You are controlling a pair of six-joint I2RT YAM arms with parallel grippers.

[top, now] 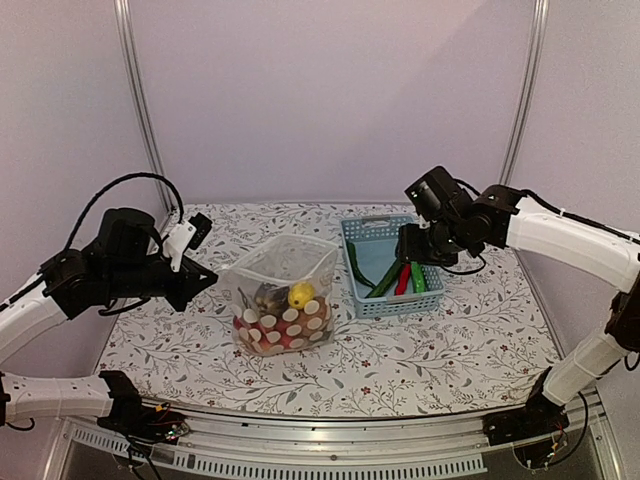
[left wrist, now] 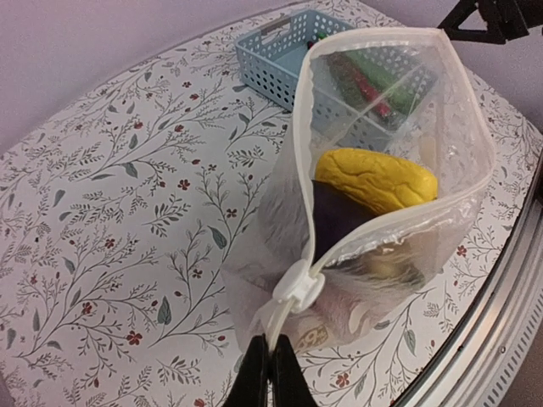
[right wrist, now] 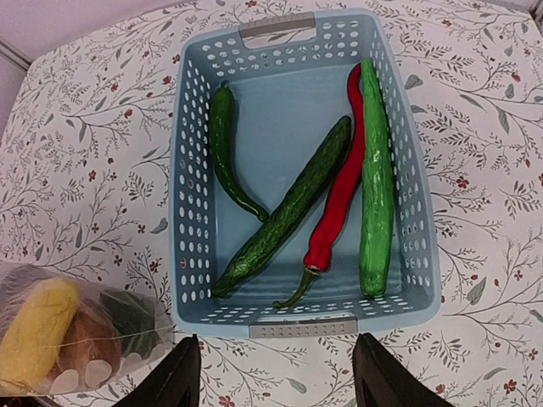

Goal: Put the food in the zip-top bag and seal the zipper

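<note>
The clear zip top bag [top: 272, 262] stands upright with its mouth wide apart. Inside lie a yellow food piece [left wrist: 377, 180], a dark purple one [left wrist: 339, 210] and others under the bag's printed dots. My left gripper is shut on the bag's zipper end by its white slider [left wrist: 299, 286]. My right gripper is open and empty, above the near side of the blue basket [right wrist: 195, 315]. In that basket rest a curved green pepper [right wrist: 222, 144], a cucumber [right wrist: 293, 208], a red chili [right wrist: 335, 199] and a long green vegetable [right wrist: 376, 203].
The basket stands just right of the bag, a narrow strip of table between them. The floral tabletop [top: 430, 355] is clear in front and to the right. A metal rail [top: 330, 425] runs along the front edge.
</note>
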